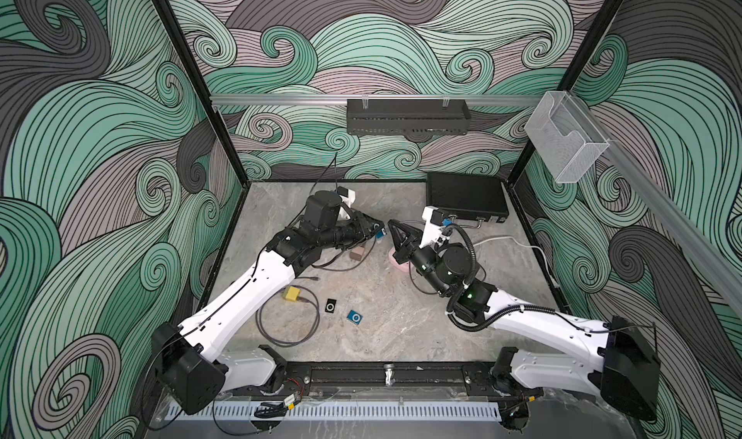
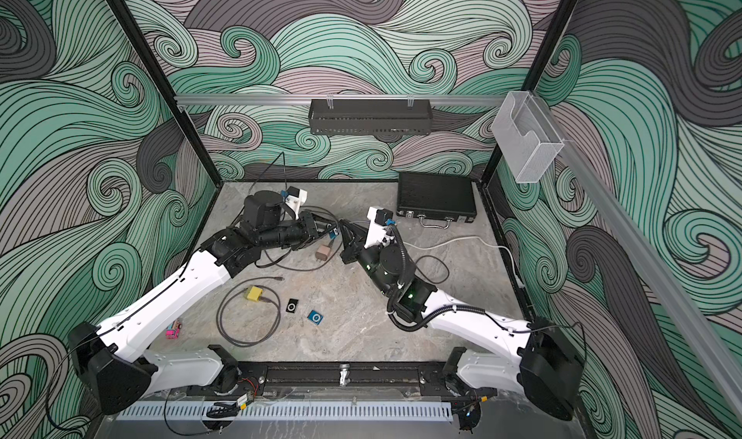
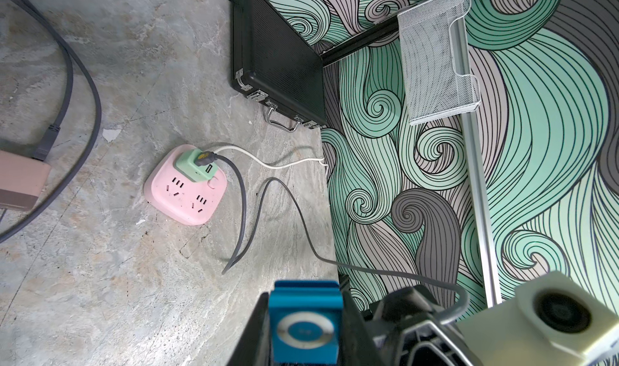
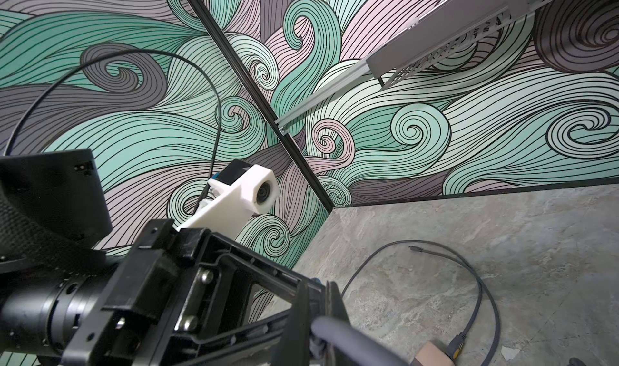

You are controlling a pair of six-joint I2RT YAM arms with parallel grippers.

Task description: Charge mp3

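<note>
My left gripper is shut on a blue mp3 player [image 3: 305,330], seen upright between its fingers in the left wrist view. My right gripper faces it closely, shut on a grey cable [image 4: 361,340]. In the left wrist view, a green charger [image 3: 192,167] with a cable plugged in sits on the pink power strip [image 3: 177,198]. A black player [image 1: 330,305] and another blue player [image 1: 354,316] lie on the front of the table.
A yellow charger [image 1: 291,293] with a coiled cable lies front left, a brown block [image 3: 19,182] near the middle. A black case [image 1: 466,191] stands back right. The front middle of the table [image 1: 394,330] is mostly clear.
</note>
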